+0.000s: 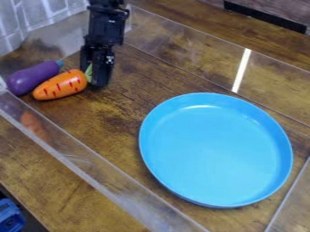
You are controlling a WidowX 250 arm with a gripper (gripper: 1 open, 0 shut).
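Observation:
The black gripper [100, 68] is low at the upper left, just at the green-topped end of an orange toy carrot [58, 85]; whether its fingers hold the carrot is hard to tell. A purple toy eggplant [27, 79] lies left of the carrot against the clear wall.
A large blue plate [216, 148] covers much of the right side of the wooden board [133, 199]. Clear plastic walls run along the left and near edges. The middle and back of the board are free. A blue object [7, 217] sits outside at the bottom left.

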